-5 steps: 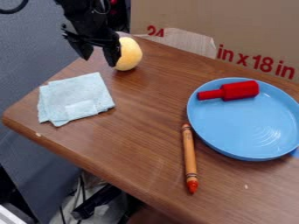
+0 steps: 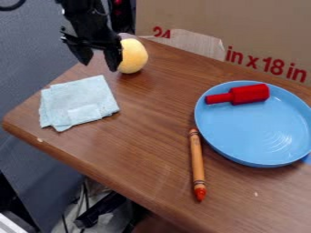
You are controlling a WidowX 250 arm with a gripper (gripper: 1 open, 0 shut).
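The black gripper (image 2: 97, 55) hangs over the back left of the wooden table, its fingers pointing down just left of a pale yellow rounded object (image 2: 134, 56); whether it is open or shut is unclear. A folded light blue cloth (image 2: 76, 103) lies at the left. A red rolling-pin toy (image 2: 239, 94) rests on the blue plate (image 2: 255, 136) at the right, and an orange crayon-shaped stick (image 2: 197, 166) lies left of the plate.
A cardboard box (image 2: 231, 32) stands behind the table (image 2: 134, 168), with a tan piece of cardboard or paper before it. The middle of the table is clear, and its left edge borders a grey area.
The gripper has shifted very slightly; the objects on the table are where they were.
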